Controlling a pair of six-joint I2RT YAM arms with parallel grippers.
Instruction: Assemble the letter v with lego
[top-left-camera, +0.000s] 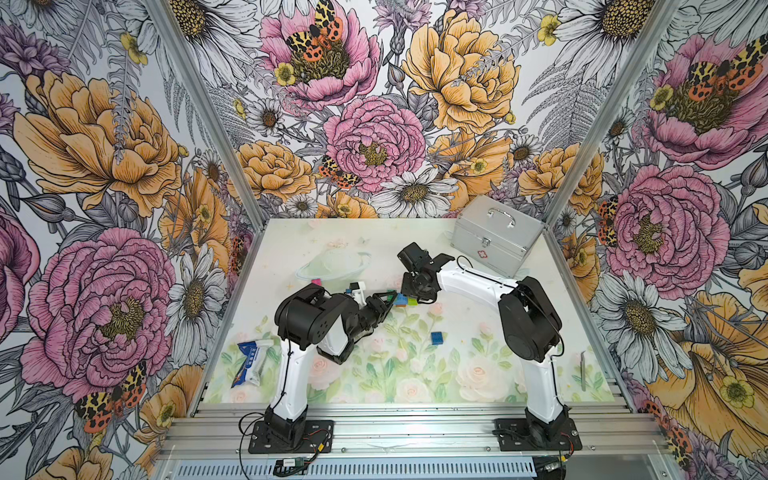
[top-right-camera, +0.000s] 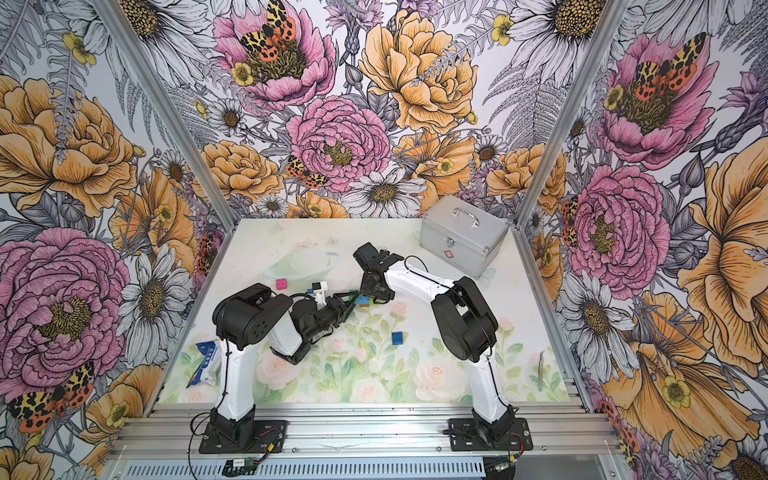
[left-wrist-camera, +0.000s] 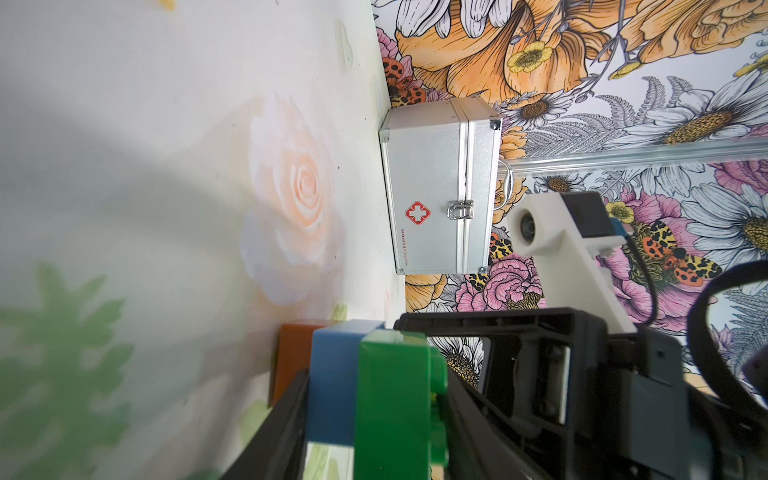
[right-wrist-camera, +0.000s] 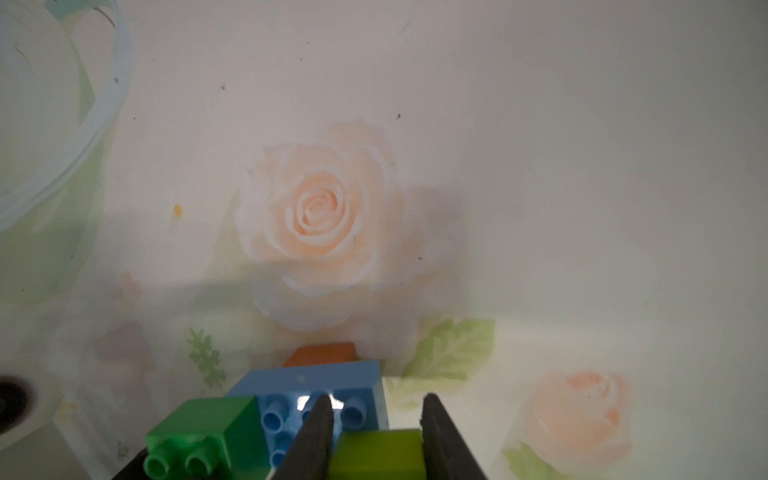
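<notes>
My left gripper is shut on a green brick, which also shows with its studs (right-wrist-camera: 204, 428) in the right wrist view. Attached or pressed against it is a blue brick (right-wrist-camera: 360, 380), and an orange-red brick (left-wrist-camera: 294, 352) sits at that brick's far side. My right gripper is shut on a lime-green brick (right-wrist-camera: 376, 456) right beside the blue brick's studded face; whether the two touch is unclear. From above, both grippers meet mid-table around the blue piece (top-left-camera: 401, 301), partly hidden by the arms.
A separate blue brick (top-left-camera: 437, 338) lies in front of the grippers. A pink brick (top-right-camera: 281, 284) lies behind the left arm. A clear bowl (right-wrist-camera: 104, 120), a silver case (top-left-camera: 496, 232), a blue-white packet (top-left-camera: 252, 361) and tweezers (top-left-camera: 582, 370) stand apart.
</notes>
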